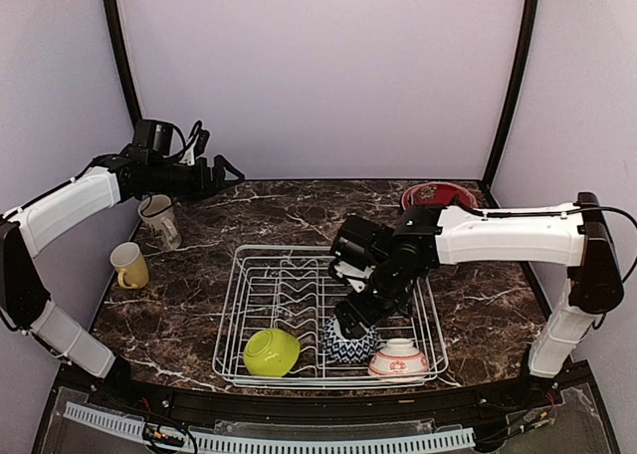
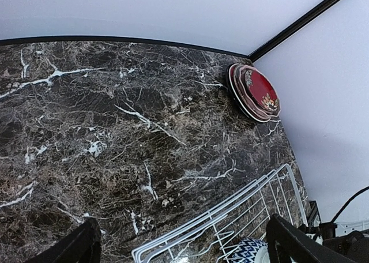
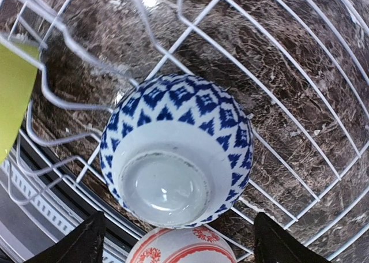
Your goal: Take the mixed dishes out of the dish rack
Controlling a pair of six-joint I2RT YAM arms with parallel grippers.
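Note:
The white wire dish rack holds a lime bowl, an upturned blue-patterned bowl and a red-and-white bowl, all at its front half. My right gripper is directly over the blue-patterned bowl; in the right wrist view its fingers stand apart on either side of the bowl's lower part, with nothing visibly held. My left gripper hangs open over the back left of the counter, empty.
A yellow mug and a pale mug stand at the left. Red plates are stacked at the back right. The middle back of the counter is clear.

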